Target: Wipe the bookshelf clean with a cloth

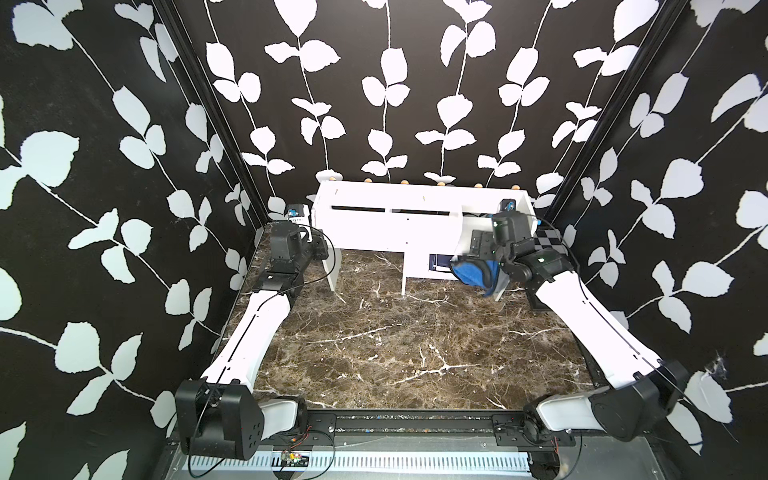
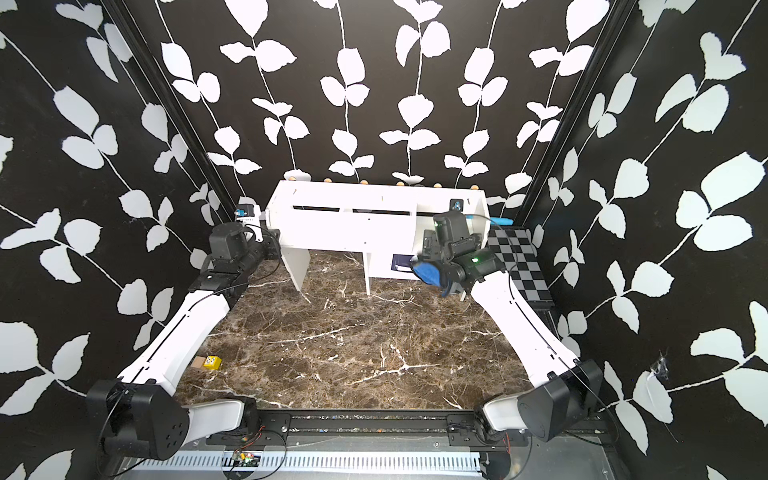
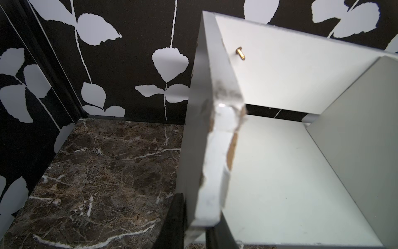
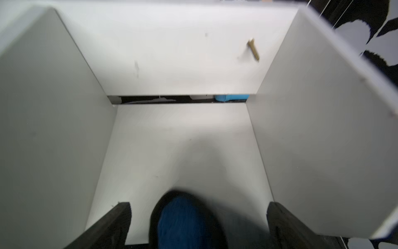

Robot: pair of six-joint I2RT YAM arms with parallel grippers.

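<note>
The white bookshelf (image 1: 400,224) stands at the back of the marble table. My left gripper is shut on the bookshelf's left end panel (image 3: 213,161). My right gripper is at the front of the right-hand compartment (image 4: 186,145), its fingers wide apart. A blue cloth with black edging (image 4: 180,215) sits low between those fingers in the right wrist view; in the top views it (image 1: 476,272) hangs below that gripper at the shelf's front.
A dark booklet (image 1: 440,262) lies on the lower shelf. A checkered board (image 2: 516,268) is right of the bookshelf, and a small yellow block (image 2: 212,363) sits at the front left. The middle table is clear.
</note>
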